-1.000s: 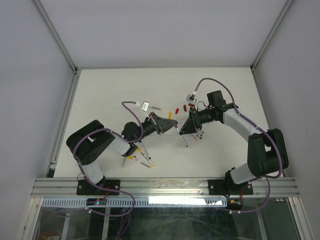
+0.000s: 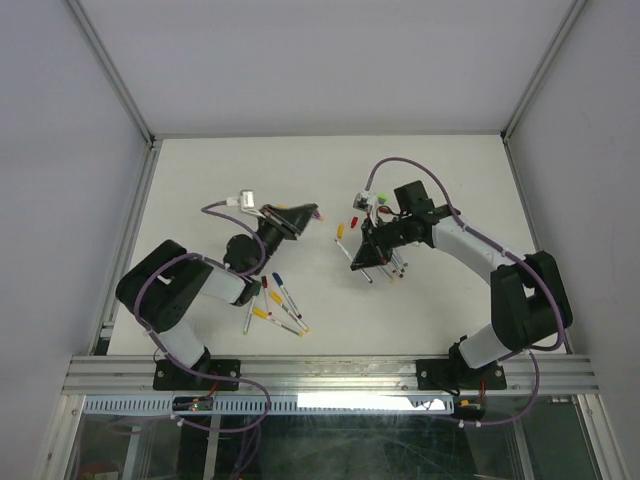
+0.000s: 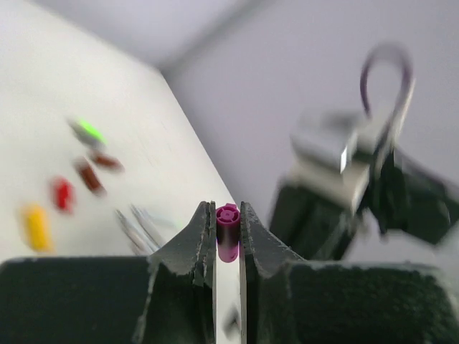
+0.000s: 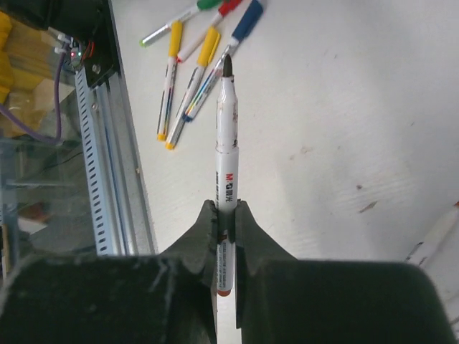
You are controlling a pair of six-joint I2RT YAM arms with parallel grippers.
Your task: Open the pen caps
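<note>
In the right wrist view my right gripper is shut on a white pen [image 4: 227, 129], held upright with its dark tip [image 4: 227, 67] bare. The magenta cap [image 3: 227, 233] sits between the fingers of my left gripper, which is shut on it. From the top, the left gripper [image 2: 312, 210] stands well to the left of the right gripper [image 2: 364, 262], with clear table between them. The white pen [image 2: 344, 249] slants out of the right gripper.
Capped pens [image 2: 286, 296] lie at the front left of the table. Uncapped pens [image 2: 397, 262] lie partly under the right arm. Loose caps, one red [image 2: 354, 222] and one yellow [image 2: 340, 230], lie near the middle. The front middle is bare.
The left gripper has moved left and back with the magenta cap, which has come off the pen and bared its tip.
</note>
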